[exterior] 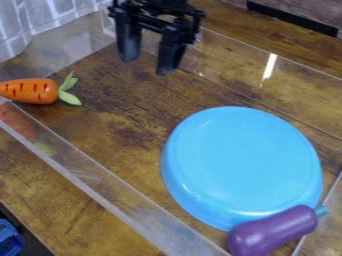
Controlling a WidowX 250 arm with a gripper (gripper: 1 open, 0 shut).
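My black gripper (150, 48) hangs at the top centre of the camera view over the wooden surface, blurred, its two fingers apart with nothing visible between them. A toy carrot (32, 91) lies at the left. A large blue disc (241, 160), like a plate or lid, fills the lower right. A purple toy eggplant (271, 233) lies at the bottom right corner, beside the blue disc.
Clear plastic walls (94, 180) border the wooden area at lower left and right. A blue object (7, 240) shows at the bottom left corner. The middle of the wooden surface is free.
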